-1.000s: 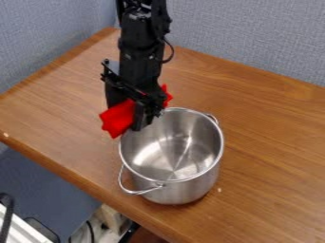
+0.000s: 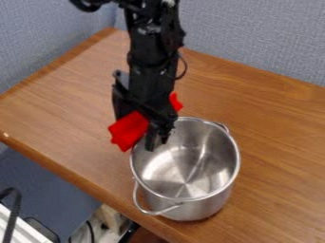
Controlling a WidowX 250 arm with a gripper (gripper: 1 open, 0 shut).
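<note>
My black gripper (image 2: 147,116) hangs over the left rim of a steel pot (image 2: 191,171) near the table's front edge. A red object (image 2: 127,131) is at the gripper, sticking out to its lower left, with more red showing at its right side behind the fingers. The arm and fingers hide the middle of the red object, and the fingers look closed around it. The pot's interior that shows is empty, and its wire handle hangs at the front left.
The wooden table (image 2: 267,114) is clear to the right and at the back left. Its front left edge drops to a grey floor with cables at the lower left.
The arm and red object have moved slightly down and to the right in the view. The pot appears shifted right and down as well.
</note>
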